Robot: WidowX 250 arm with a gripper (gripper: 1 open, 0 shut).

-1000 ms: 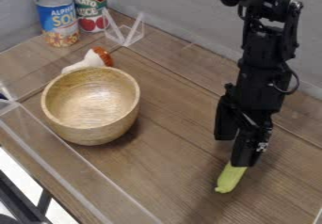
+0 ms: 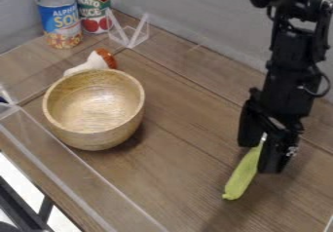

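Observation:
A black robot gripper (image 2: 268, 142) is lowered at the right of the table, its open fingers around the upper end of a long yellow-green object (image 2: 240, 177). That object lies on the wood, its lower end pointing toward the front. Whether the fingers touch it is hard to tell, as they partly hide it.
A wooden bowl (image 2: 92, 114) sits on the left of the table (image 2: 156, 187). Behind it lie a white and red-orange object (image 2: 89, 65) and two cans, blue (image 2: 60, 19) and red (image 2: 93, 7), in the back corner. The table's middle is clear.
The gripper has shifted slightly to the right, uncovering more of the yellow-green object. The other things stay where they were.

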